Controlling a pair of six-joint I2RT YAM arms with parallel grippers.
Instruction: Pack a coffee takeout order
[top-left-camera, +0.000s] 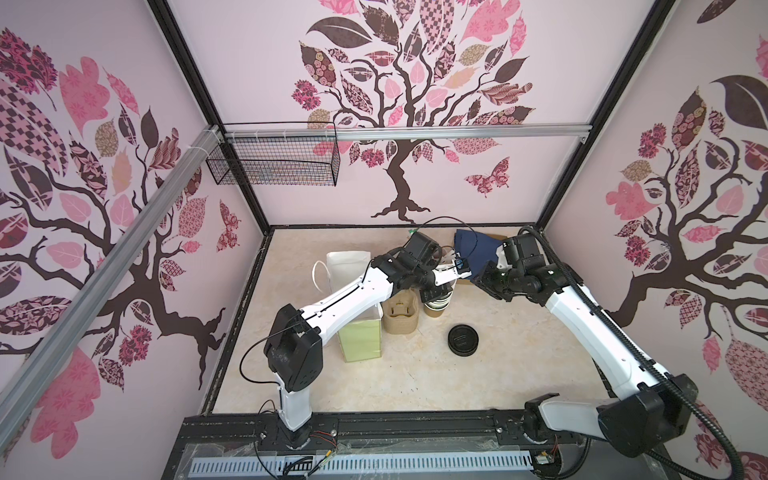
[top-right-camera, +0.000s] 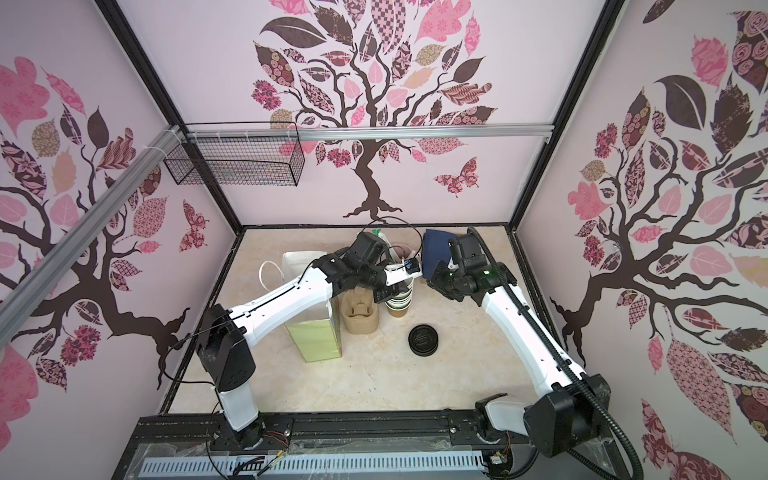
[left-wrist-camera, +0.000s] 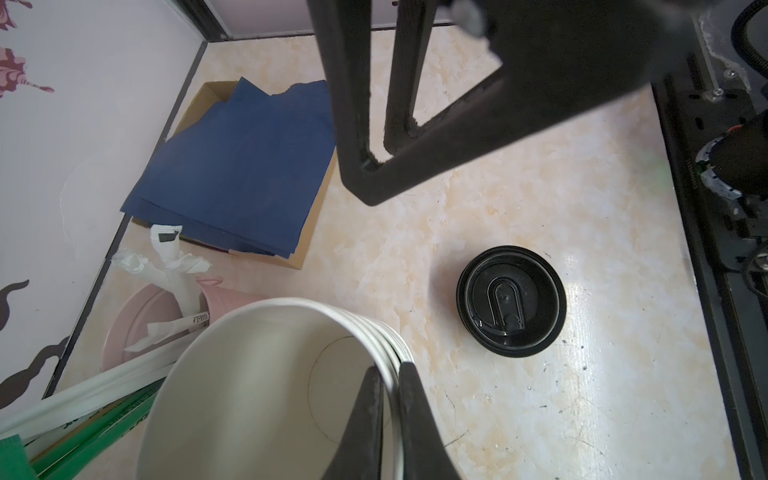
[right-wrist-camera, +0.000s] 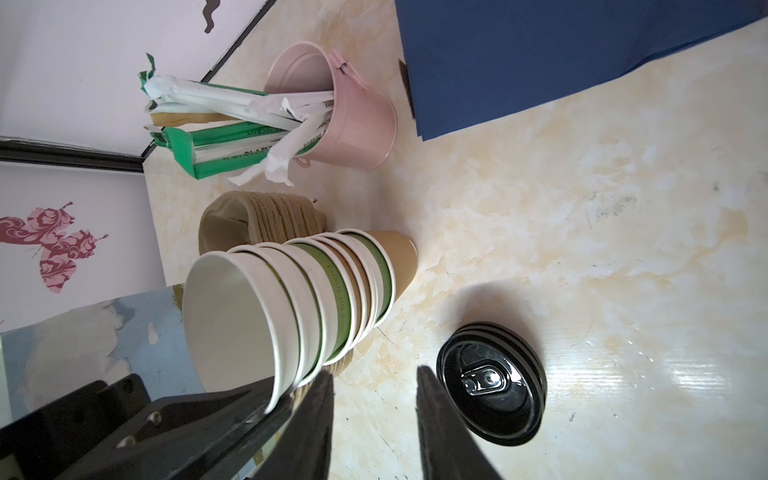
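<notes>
My left gripper is shut on the rim of the top cup (left-wrist-camera: 264, 384) in a stack of white-rimmed paper cups (right-wrist-camera: 336, 296). My right gripper hovers to the right of that stack, fingers apart with nothing between them. A pile of black lids (right-wrist-camera: 488, 384) lies on the table below it. A brown cup carrier (top-left-camera: 401, 316) stands left of the cups, beside a pale green bag (top-left-camera: 360, 340) with white handles.
A pink bucket of straws (right-wrist-camera: 360, 128) and brown sleeves (right-wrist-camera: 272, 216) stand behind the cups. Navy paper (left-wrist-camera: 232, 160) lies in a cardboard tray at back right. The front and right table are otherwise clear.
</notes>
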